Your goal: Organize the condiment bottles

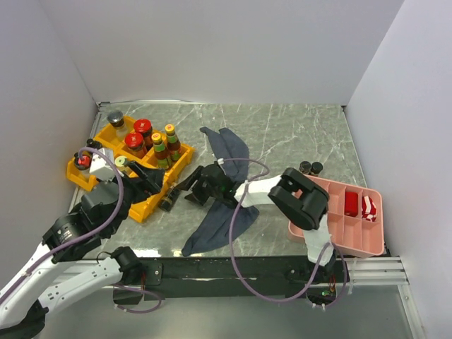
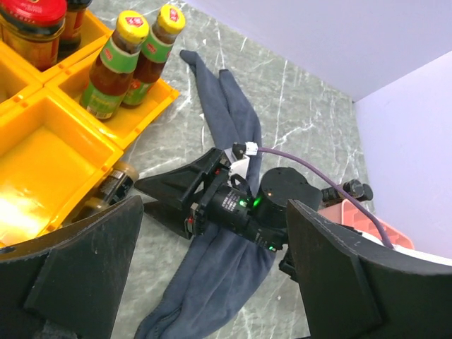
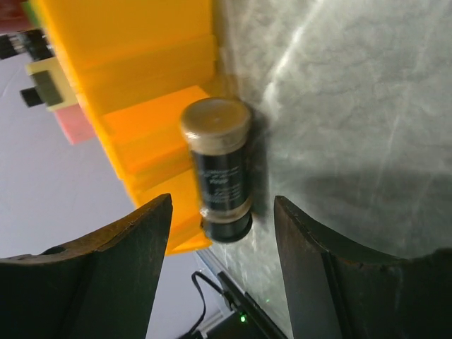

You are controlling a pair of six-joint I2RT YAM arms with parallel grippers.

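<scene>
A small dark bottle with black labelling lies on the counter against the near right side of the yellow tray. The right wrist view shows this bottle between the spread fingers of my right gripper, with gaps on both sides. From above, my right gripper is just right of it. My left gripper is open and empty, above the tray. Inside the tray stand two green-labelled sauce bottles, red-lidded jars and other condiments, some hidden by my left arm.
A dark blue cloth lies mid-counter under my right arm. At the right, a pink divided bin holds red packets. Two black-capped bottles stand behind it. The back middle counter is free.
</scene>
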